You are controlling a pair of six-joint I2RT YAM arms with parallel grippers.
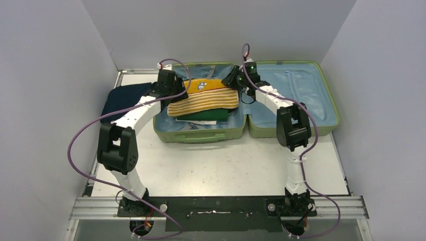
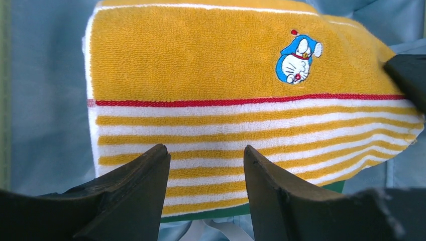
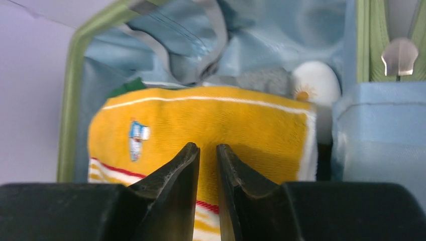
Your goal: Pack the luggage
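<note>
A yellow striped towel with a Doraemon patch lies folded on green and white cloths in the suitcase's left half. My left gripper is over the towel's left part, fingers part open, nothing visible held between them. My right gripper is at the towel's upper right, fingers nearly together; whether cloth is pinched between them I cannot tell. In the right wrist view a grey item and a white rounded item show beside the towel.
The suitcase's right half lies open, its divider visible. A dark navy folded cloth lies left of the suitcase. The white table in front is clear. Walls stand at back and sides.
</note>
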